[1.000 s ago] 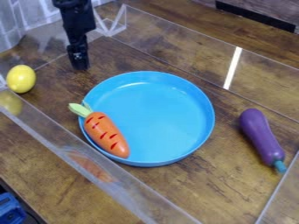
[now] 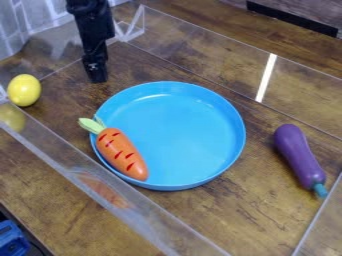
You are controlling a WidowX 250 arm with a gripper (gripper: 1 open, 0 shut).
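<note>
An orange toy carrot (image 2: 120,150) with a pale green top lies in the left part of a round blue plate (image 2: 183,128). A purple eggplant (image 2: 297,155) with a teal tip lies on the wood to the right of the plate. A yellow lemon-like object (image 2: 23,90) sits at the left. My black gripper (image 2: 95,68) is at the upper left, low over the wood, above and left of the plate, apart from all three toys. It is small and dark, so its fingers are hard to make out.
Clear plastic walls run along the left, the lower left and the right edge. A blue object (image 2: 10,240) is at the lower left corner. The wooden surface behind the plate and between plate and eggplant is bare.
</note>
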